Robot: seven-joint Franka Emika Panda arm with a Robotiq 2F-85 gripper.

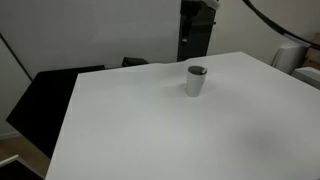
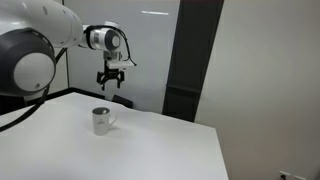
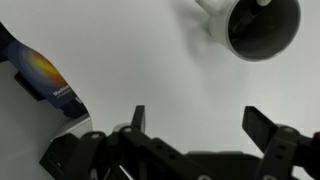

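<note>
A pale mug [image 1: 194, 86] stands upright on the white table, toward its far side. Its handle shows on the right in exterior view 2, on the mug [image 2: 101, 124]. From above, the wrist view shows the open mouth of the mug [image 3: 262, 32] at the upper right, with something small and light inside that I cannot identify. My gripper [image 2: 111, 76] hangs well above the table, behind and higher than the mug in exterior view 2. In the wrist view the gripper is open, its fingers wide apart with only bare tabletop between them.
White tabletop [image 1: 140, 125] lies clear around the mug. A box with a colourful label [image 3: 42, 68] sits beyond the table's edge in the wrist view. A dark surface [image 1: 48, 105] adjoins the table's left side. Pale boxes [image 1: 289, 57] stand at the far right.
</note>
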